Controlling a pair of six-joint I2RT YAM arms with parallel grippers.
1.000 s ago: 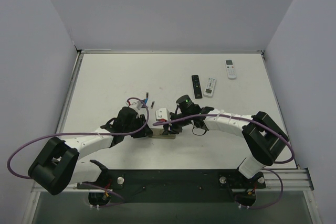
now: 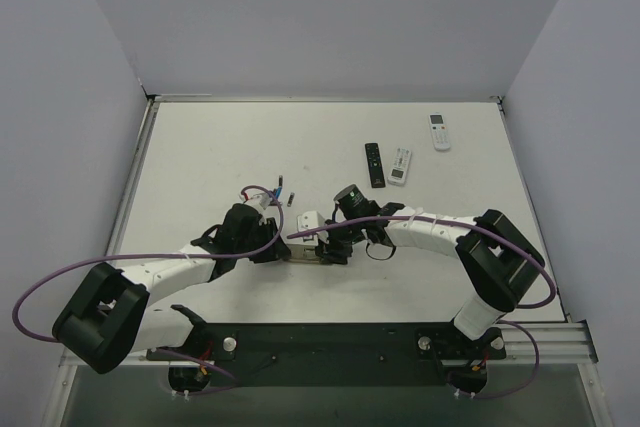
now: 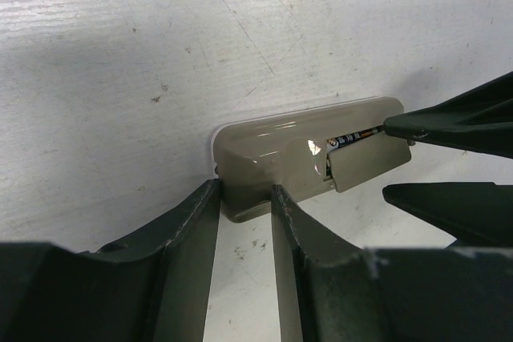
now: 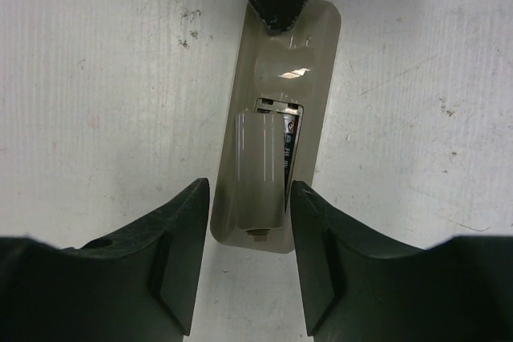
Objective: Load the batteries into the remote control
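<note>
A translucent grey-brown remote (image 3: 288, 150) lies on the table, my left gripper shut on one end of it. Its battery compartment shows dark contents with printing (image 4: 288, 146), partly under the cover (image 4: 260, 170), which sits offset over it. My right gripper is part open around the cover end of the remote, its fingertips beside the cover. In the top view both grippers meet over the remote at the front middle, largely hiding it.
A black remote (image 2: 374, 164), a white remote (image 2: 400, 166) and another white remote (image 2: 439, 132) lie at the back right. Small loose pieces (image 2: 279, 186) lie behind the left gripper. The back of the table is mostly clear.
The right arm has shifted slightly toward the front of the table at the remote. The left arm looks still.
</note>
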